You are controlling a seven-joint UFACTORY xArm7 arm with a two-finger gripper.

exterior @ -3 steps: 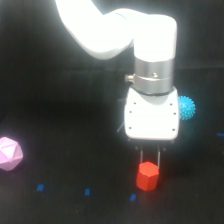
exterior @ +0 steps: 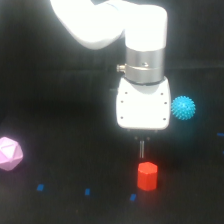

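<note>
A small red hexagonal block [exterior: 147, 177] lies on the dark table, right of the middle and toward the front. My gripper [exterior: 142, 157], on the white arm, points down just above and slightly left of the block in the picture. Its two thin fingers stand close together, and nothing shows between them. The fingertips end short of the block's visible top edge, with a narrow dark gap there. From this one view I cannot tell their exact height or depth against the block.
A pink faceted ball [exterior: 9, 153] sits at the left edge. Behind and right of the gripper is a blue knobbly ball [exterior: 183, 108]. Small blue marks [exterior: 87, 191] dot the dark table; its left middle is clear.
My gripper has shifted left and up in the picture, and its fingers have come together from a wider spread. The red block and both balls remain where they were.
</note>
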